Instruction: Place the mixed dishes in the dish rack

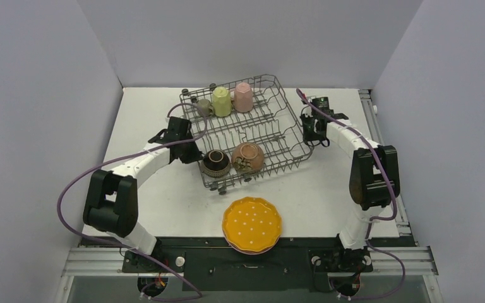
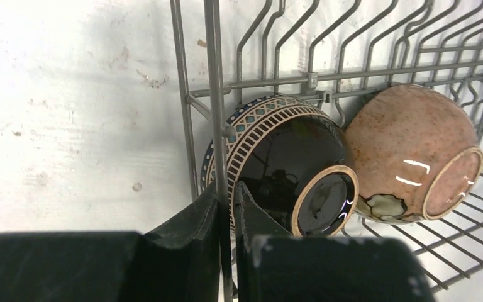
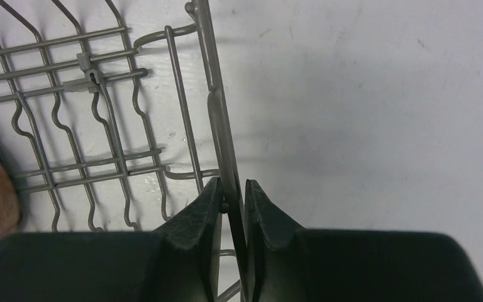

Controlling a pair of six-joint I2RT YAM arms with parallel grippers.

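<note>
The grey wire dish rack (image 1: 278, 118) lies slightly turned in the middle of the table. At its left side, my left gripper is shut on the rack's rim wire, close beside the upturned black bowl (image 2: 299, 167). On the opposite side my right gripper is shut on the other rim wire. A brown bowl (image 1: 248, 157) rests upside down beside the black one. Along the far left part of the rack stand a grey-green mug (image 1: 204, 107), a yellow-green cup (image 1: 221, 102) and a pink cup (image 1: 243, 97).
Just in front of the rack, a yellow scalloped plate (image 1: 252, 224) with white dots sits on what looks like a stack, near the table's front edge. Bare table (image 1: 328, 202) shows to the right of it. Walls rise at the back and both sides.
</note>
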